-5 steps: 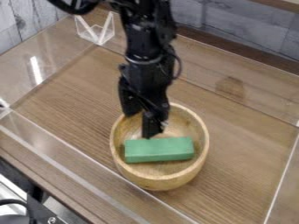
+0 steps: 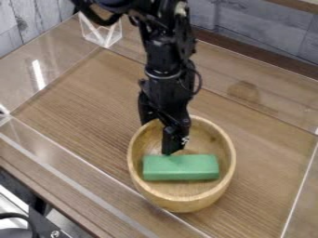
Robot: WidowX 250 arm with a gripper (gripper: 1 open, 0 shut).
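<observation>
A round wooden bowl sits on the wooden table, holding a green rectangular block in its front part. My black gripper hangs down from the top over the back part of the bowl, just behind the block. It looks open, though its fingers are dark and hard to separate.
The wooden table has free room left and right of the bowl. A clear plastic container stands at the back left. A grey wall runs along the back, and a black cable lies at the lower left.
The bowl and block have shifted slightly to the right and toward the front. My gripper has moved a little right and reaches lower over the bowl.
</observation>
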